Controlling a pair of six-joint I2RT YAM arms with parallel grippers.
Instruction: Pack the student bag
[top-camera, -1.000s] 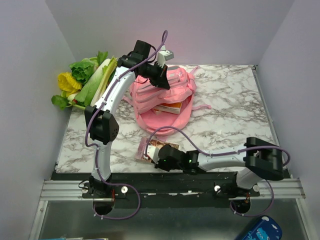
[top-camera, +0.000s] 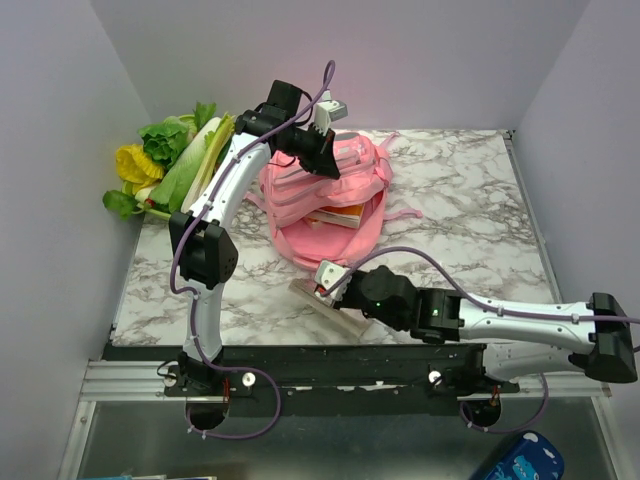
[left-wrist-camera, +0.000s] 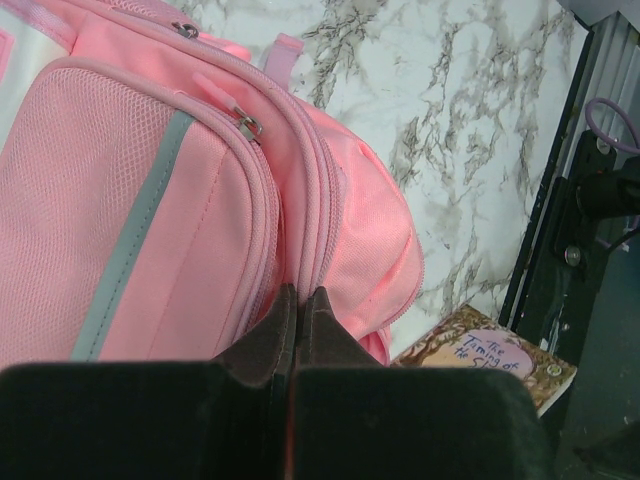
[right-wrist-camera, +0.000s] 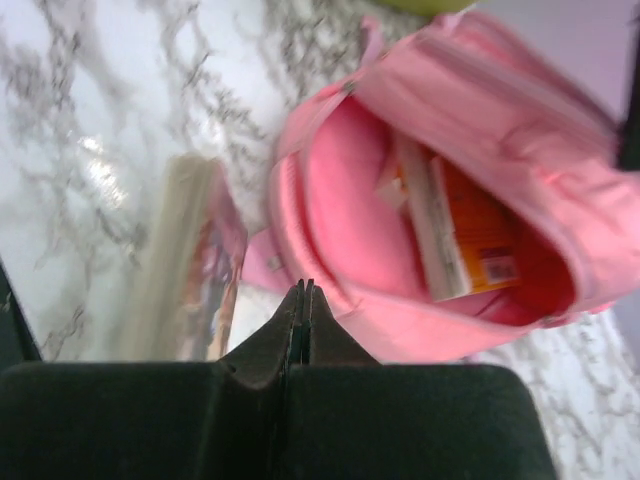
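The pink bag (top-camera: 325, 185) lies at the table's back middle with its mouth toward the front. My left gripper is shut on the piped edge of its top flap. Inside the mouth, books with an orange cover (right-wrist-camera: 475, 225) show. In front of the bag, a patterned book (left-wrist-camera: 480, 350) is tilted up on edge, seen from above as a pale strip (top-camera: 330, 312). My right gripper is shut beside this book, with nothing visible between its fingertips. In the right wrist view the book (right-wrist-camera: 180, 260) is blurred, left of the fingers; any contact is unclear.
Vegetables (top-camera: 175, 160) are heaped at the back left. The table (top-camera: 460, 210) is bare on the right. A dark rail (top-camera: 300, 365) runs along the front edge, and a blue object (top-camera: 525, 460) lies below it.
The book has gone from lying flat to tilted on edge. My right gripper has moved slightly right, its arm swinging right and forward. The left arm and bag are unchanged.
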